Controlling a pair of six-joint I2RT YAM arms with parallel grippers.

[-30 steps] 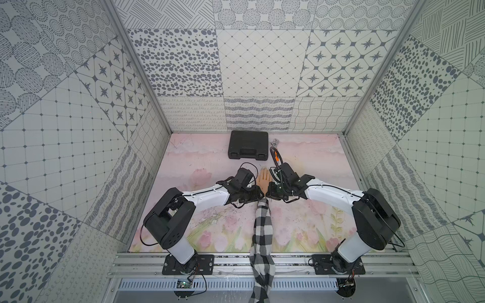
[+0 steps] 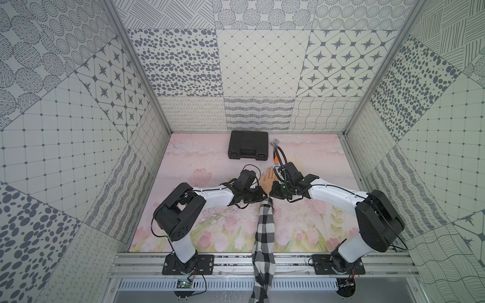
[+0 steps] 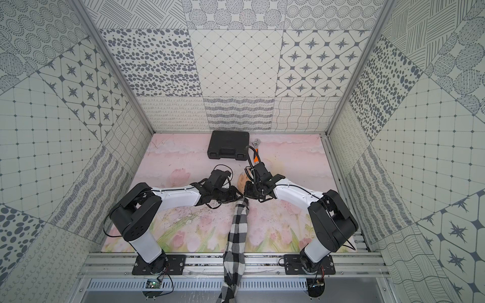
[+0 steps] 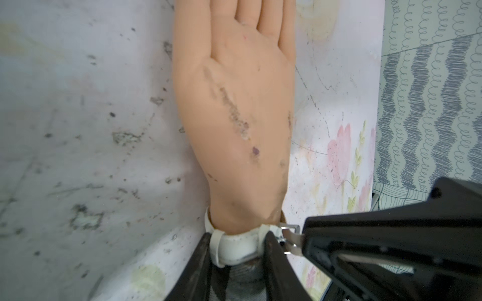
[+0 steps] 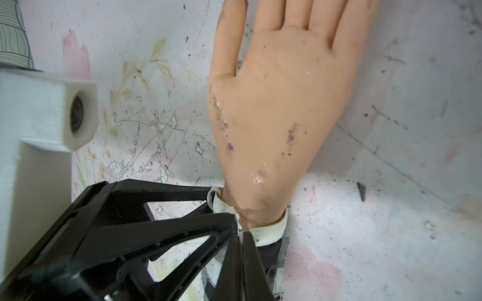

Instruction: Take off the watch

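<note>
A white watch strap [image 4: 240, 247] circles the wrist of a fake hand [image 4: 241, 130] lying palm up, with a plaid sleeve [image 2: 263, 237] below it. The watch face is hidden. My left gripper is part open, a finger on each side of the strap at the wrist. From the right, my right gripper is shut at the metal buckle [image 4: 291, 231], with the thin strap tail [image 4: 295, 243] running between its fingertips. In the right wrist view, the left gripper's fingers [image 5: 170, 192] reach in beside the strap.
A black case [image 2: 248, 145] lies at the back of the table, beside an orange-handled tool [image 2: 275, 154]. Both grippers stand very close together over the wrist. The table is clear on both outer sides.
The hand and upper sleeve have shifted slightly right, and both grippers have moved right with them. Case and tool have not moved.
</note>
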